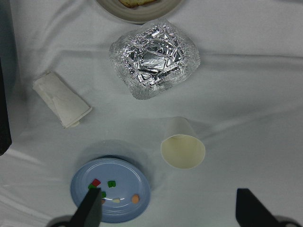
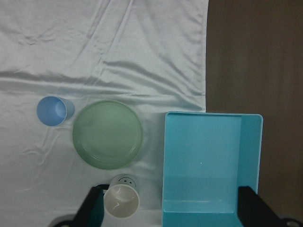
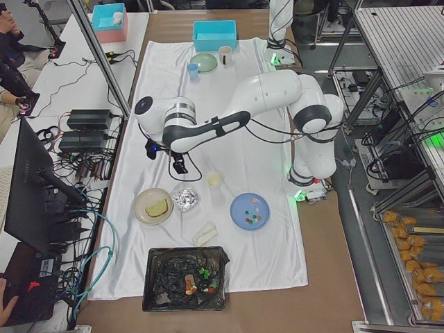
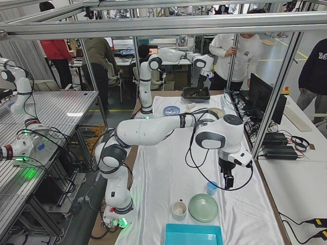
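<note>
My left gripper hangs open above the white cloth, over a blue plate (image 1: 110, 170) with small coloured pieces, a pale paper cup (image 1: 182, 151), crumpled foil (image 1: 154, 59), a folded napkin (image 1: 61, 99) and a beige plate (image 1: 118, 10) with a bread slice (image 1: 135, 3). My right gripper is also open, above a white mug (image 2: 121, 198), a green plate (image 2: 107, 135), a blue cup (image 2: 52, 111) and an empty turquoise tray (image 2: 202, 156). Nothing shows between either pair of fingers.
A black lined bin (image 3: 184, 277) with bits in it sits at one end of the table (image 3: 347, 291). Monitors (image 3: 29, 187) and cables line one side. The middle of the cloth is largely clear.
</note>
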